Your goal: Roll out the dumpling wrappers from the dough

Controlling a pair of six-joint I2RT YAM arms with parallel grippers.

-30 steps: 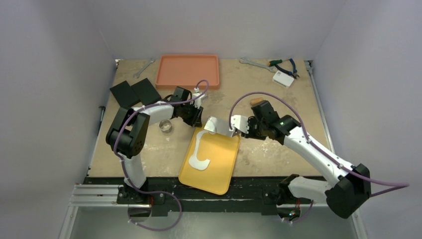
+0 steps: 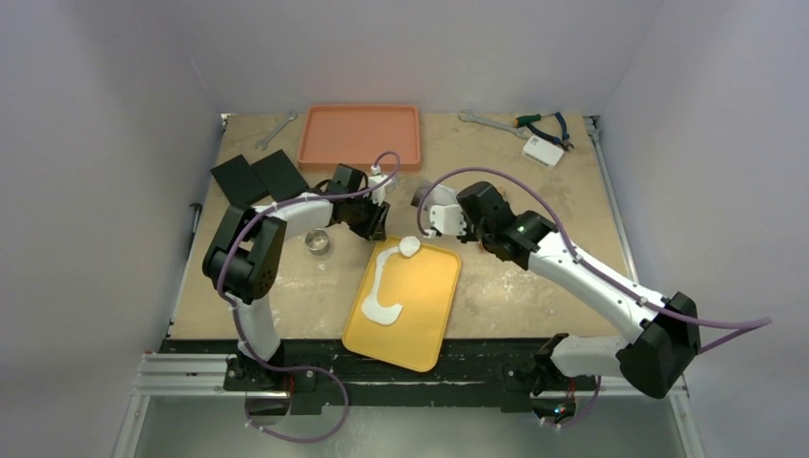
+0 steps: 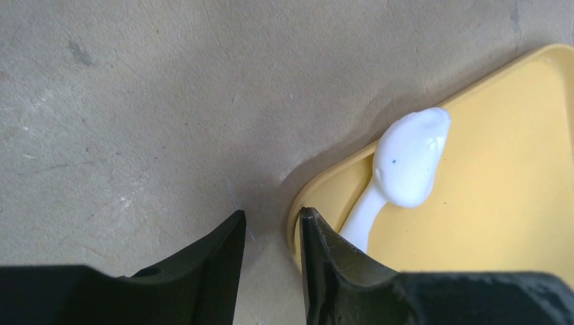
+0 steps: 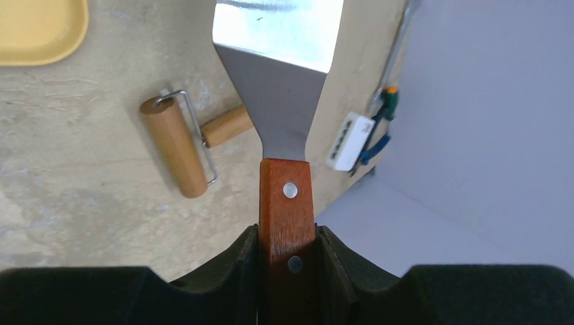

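Note:
The yellow tray (image 2: pixel 425 315) holds a flattened white dough strip (image 2: pixel 380 310) and a rounded lump (image 2: pixel 409 246) near its far edge; in the left wrist view the lump (image 3: pixel 409 156) lies against the rim. My left gripper is open at the tray's corner, one finger at the rim, nothing held. My right gripper is shut on the wooden handle of a metal scraper (image 4: pixel 274 88), raised over the table beside the tray. A wooden rolling tool (image 4: pixel 172 145) with a wire frame lies on the table below it.
An orange tray (image 2: pixel 359 134) stands at the back, black plates (image 2: pixel 277 176) and a metal cup (image 2: pixel 318 242) at the left. A wrench, pliers (image 2: pixel 549 129) and a white box (image 2: pixel 542 151) lie at the back right, another wrench at the back left.
My right arm with the scraper has swung away from over the lump, toward the back, uncovering it. The left arm has not visibly moved.

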